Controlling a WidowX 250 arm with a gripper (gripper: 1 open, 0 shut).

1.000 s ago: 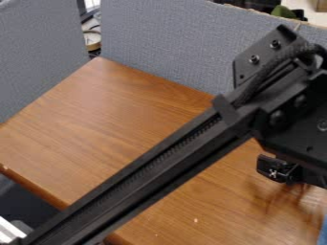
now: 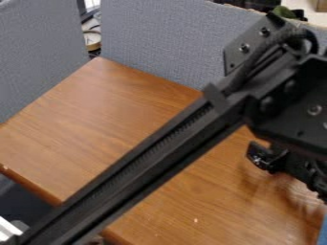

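Observation:
My black arm (image 2: 166, 153) crosses the view diagonally from the lower left to the upper right, hiding part of the wooden table (image 2: 90, 124). At the right edge, below the large joint housing, part of my dark gripper (image 2: 281, 165) shows low over the table, partly hidden by the arm and cut off by the frame. Its fingers are too dark and small to make out, and I see no object at it.
Grey padded partitions (image 2: 160, 43) stand along the left and back of the table. The left half of the tabletop is bare. A blue item (image 2: 319, 230) shows at the lower right edge.
The arm's upper housing has moved slightly left over the last second, and the dark gripper at the right has shifted a little up and to the left.

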